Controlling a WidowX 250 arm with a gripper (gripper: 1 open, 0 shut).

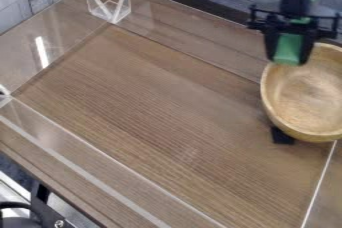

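My gripper [287,40] is at the upper right, shut on a green object [289,50], holding it over the upper rim of a large tan bowl [311,104]. The bowl sits at the right edge of the wooden table, on or beside a dark block. The held object is blurred; its exact shape is hard to tell.
A clear wire or plastic holder [111,4] stands at the back left. The middle and front of the table are bare. A dark wall or railing borders the back.
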